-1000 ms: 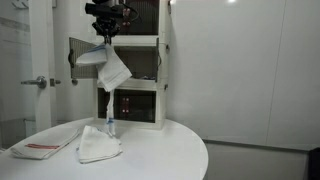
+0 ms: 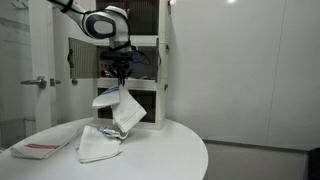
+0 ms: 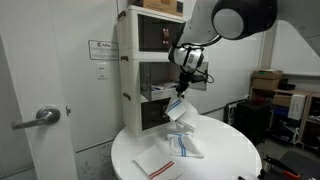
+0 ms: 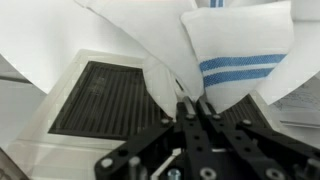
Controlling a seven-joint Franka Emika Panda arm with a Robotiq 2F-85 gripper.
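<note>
A white towel with blue stripes (image 4: 238, 75) hangs from my gripper (image 2: 121, 80), which is shut on it. In the second exterior view the hanging towel (image 3: 178, 107) drops from the gripper (image 3: 182, 91) to just above the far part of the table, in front of the cabinet. Two more cloths lie on the table: a white one (image 2: 98, 148) near the hanging towel, and a folded one with a red stripe (image 2: 40, 148) at the left. In the wrist view the fingers (image 4: 190, 108) meet at the towel's gathered edge.
The round white table (image 2: 170, 155) is bare on its right side. Behind it stands a cabinet (image 2: 163, 60) with open shelves and an opened mesh door (image 2: 82, 60). A door with a handle (image 3: 42, 117) is at the left.
My gripper has come down and slightly to the right with the towel in it. The towel's lower end now hangs close to the table and the white cloth.
</note>
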